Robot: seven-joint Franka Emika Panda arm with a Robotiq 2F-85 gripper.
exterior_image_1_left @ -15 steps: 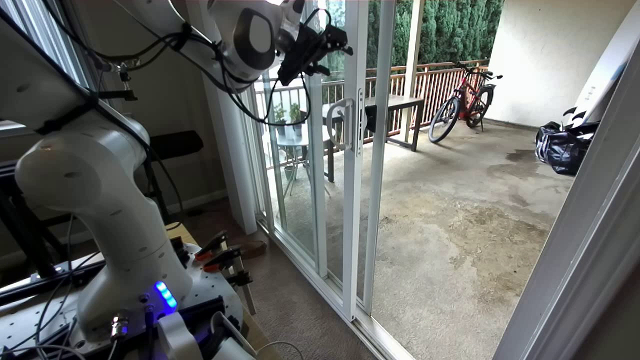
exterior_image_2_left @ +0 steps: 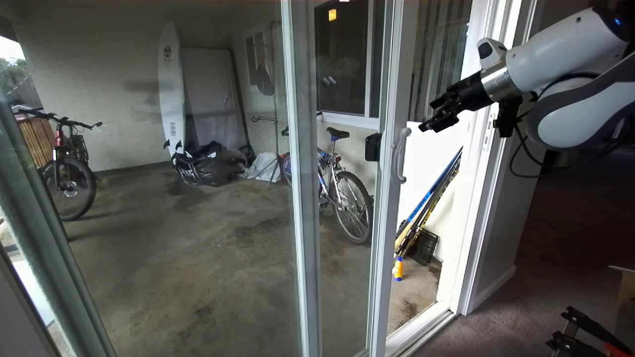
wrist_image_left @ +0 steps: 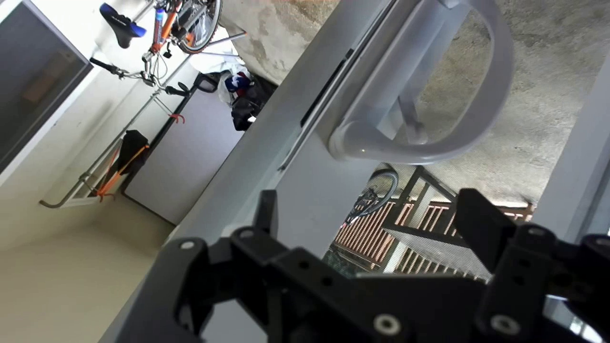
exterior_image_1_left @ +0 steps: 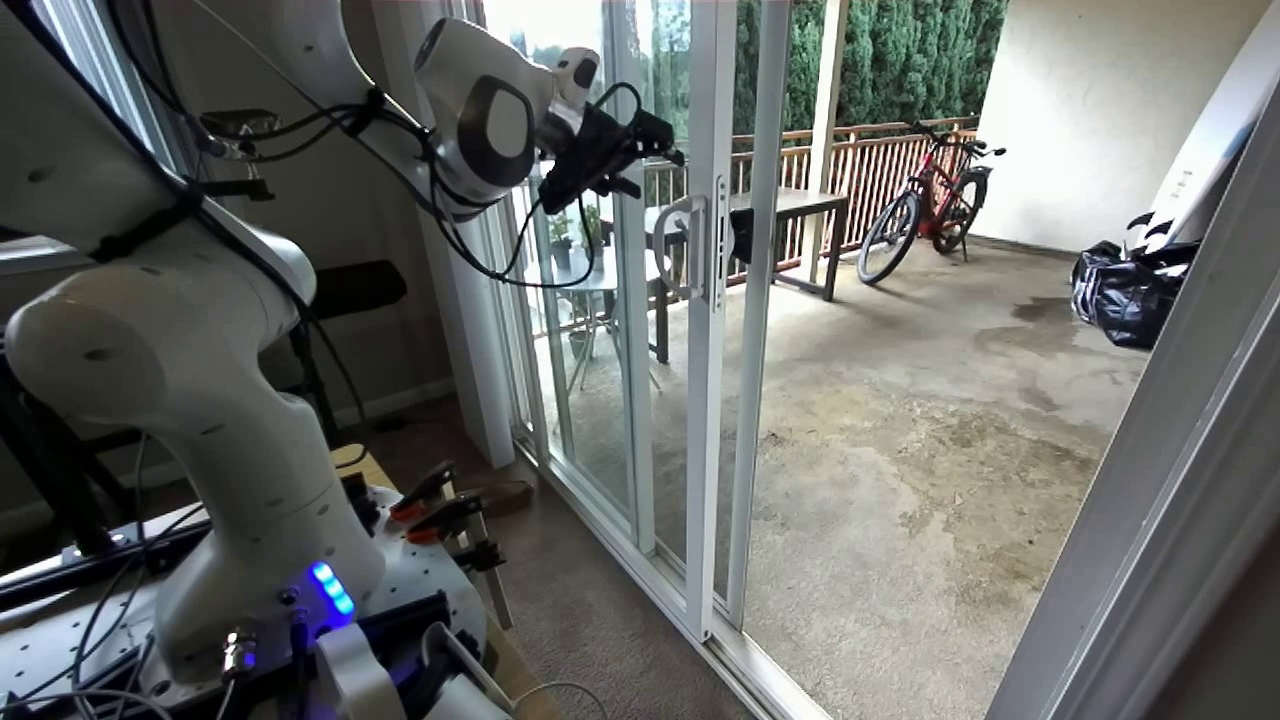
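Observation:
The sliding glass door point(exterior_image_1_left: 708, 396) stands part open, with a pale loop handle point(exterior_image_1_left: 672, 250) on its white frame. In exterior view 1 my gripper point(exterior_image_1_left: 662, 174) is a little above the handle and on the room side. Exterior view 2 has the gripper point(exterior_image_2_left: 429, 122) to the right of the handle point(exterior_image_2_left: 401, 155), with a gap between them. In the wrist view the loop handle point(wrist_image_left: 498, 74) lies beyond the fingertips. My gripper is open, its black fingers wide apart, with nothing held between them.
The door track point(exterior_image_1_left: 600, 552) runs along the floor between carpet and patio. Clamps point(exterior_image_1_left: 444, 510) stick out from the robot's bench. Outside are a table point(exterior_image_1_left: 792, 204), a red bicycle point(exterior_image_1_left: 930, 204) and black bags point(exterior_image_1_left: 1122, 294). The doorway right of the door is clear.
My gripper has lowered and drawn back slightly to the left in exterior view 1, coming nearer the handle's height. The door and its handle have not moved.

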